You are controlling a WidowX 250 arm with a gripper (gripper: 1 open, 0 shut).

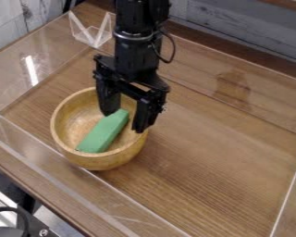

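Observation:
A black robot arm hangs from the top centre, its open gripper (126, 113) over a round tan bowl (86, 155), one finger above the bowl's inside and the other near its right rim. A green oblong object (103, 132) lies in the bowl, below and left of the gripper; whether the fingers touch it is unclear.
The wooden table (218, 157) is clear to the right of and in front of the bowl. White edges run along the top right and left. A black cable (8, 213) shows at the bottom left corner.

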